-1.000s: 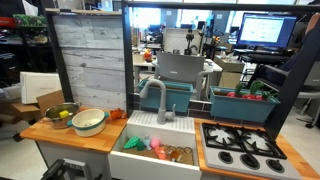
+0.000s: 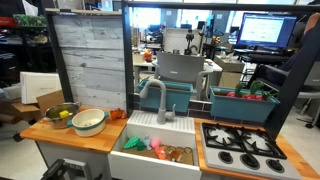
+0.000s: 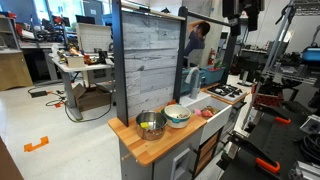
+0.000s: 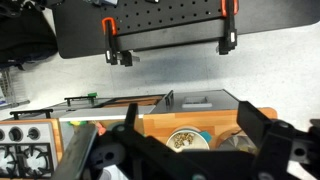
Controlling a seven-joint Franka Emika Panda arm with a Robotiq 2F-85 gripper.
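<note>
In the wrist view my gripper is open, its two dark fingers spread wide with nothing visible between them. Beyond it, at the lower edge, lies a pale bowl (image 4: 187, 139) with small contents, partly covered by the gripper body. A metal pot (image 4: 236, 142) shows beside the bowl, also partly covered. From the second exterior view, the gripper (image 3: 242, 23) hangs high at the upper right, well clear of the counter. Pale bowl (image 2: 88, 122) and metal pot (image 2: 62, 114), with something yellow inside, stand on the wooden counter (image 2: 104, 137).
A sink (image 2: 150, 163) with several colourful items lies right of the bowls, behind it a faucet (image 2: 163, 92). Farther right is a stove (image 2: 243, 146). Green-blue bins (image 2: 243, 105) hang at the back. A tall grey board (image 2: 92, 60) rises behind the counter.
</note>
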